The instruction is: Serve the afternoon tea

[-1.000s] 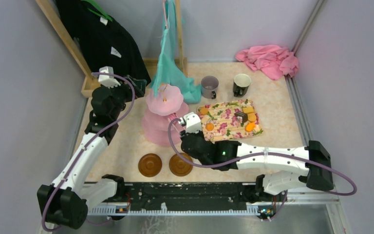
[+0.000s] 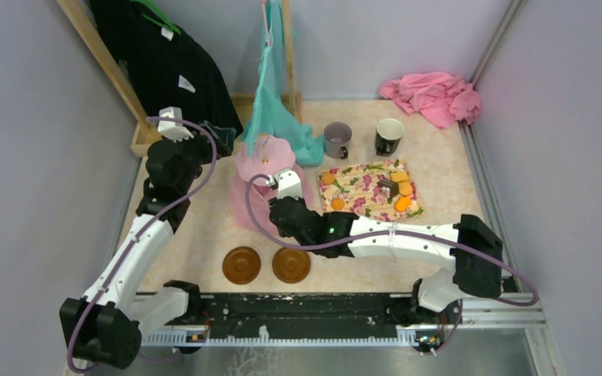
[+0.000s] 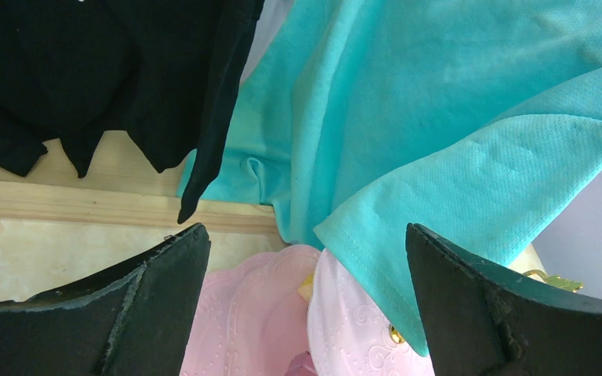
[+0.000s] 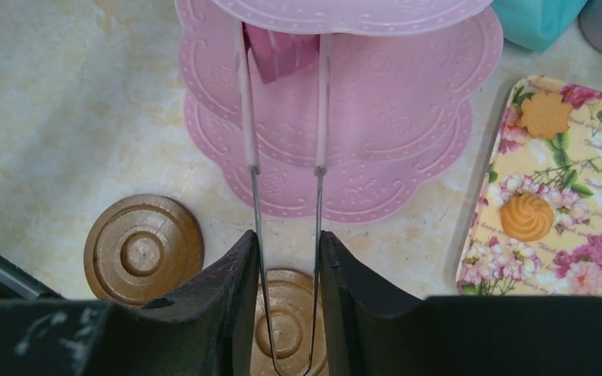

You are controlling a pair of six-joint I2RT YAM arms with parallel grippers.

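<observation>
A pink tiered stand [image 2: 262, 157] stands at mid-table. My right gripper is shut on metal tongs with pale tips [image 4: 321, 110]; the tips straddle a pink piece [image 4: 282, 53] on the stand's middle tier, under the top tier; contact is unclear. A floral tray [image 2: 360, 200] with pastries lies to the right, two wooden coasters [image 2: 241, 265] at the front. My left gripper stands open near the hanging turquoise cloth [image 3: 376, 94], upper left of the stand.
Behind the tray are a grey mug [image 2: 337, 135] and a dark mug [image 2: 388, 137]. Black garments [image 2: 172, 70] hang at back left; a pink cloth [image 2: 431, 98] is heaped at back right.
My right arm has swung left, bringing the tongs farther in over the stand. The left arm has stayed still.
</observation>
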